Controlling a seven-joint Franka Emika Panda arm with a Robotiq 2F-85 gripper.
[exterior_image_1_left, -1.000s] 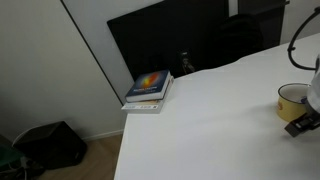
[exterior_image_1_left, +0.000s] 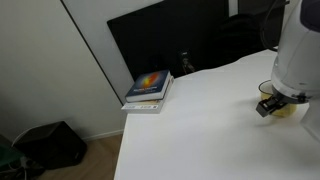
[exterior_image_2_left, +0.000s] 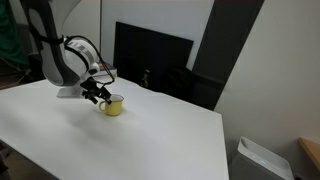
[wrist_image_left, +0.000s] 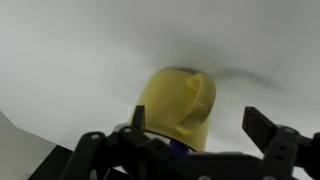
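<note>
A yellow mug (wrist_image_left: 168, 98) fills the middle of the wrist view, its curved handle (wrist_image_left: 202, 97) between the spread fingers of my gripper. Dark contents or shadow show at the mug's lower edge. In exterior view 2 the mug (exterior_image_2_left: 115, 106) stands on the white table, with my gripper (exterior_image_2_left: 101, 96) just left of it at handle height. Exterior view 1 shows the mug (exterior_image_1_left: 285, 110) partly hidden behind my gripper (exterior_image_1_left: 265, 106) and the arm. The fingers are open; whether a finger touches the mug cannot be made out.
Books (exterior_image_1_left: 149, 84) lie stacked at the table's far left corner in exterior view 1. A dark screen (exterior_image_1_left: 165, 35) stands behind the table. Most of the white tabletop (exterior_image_1_left: 190, 130) is clear, and a white bin (exterior_image_2_left: 262, 160) is beyond its edge.
Over the last second my gripper has moved left across exterior view 1, and more of the arm has come into view. The mug also appears further left than before.
</note>
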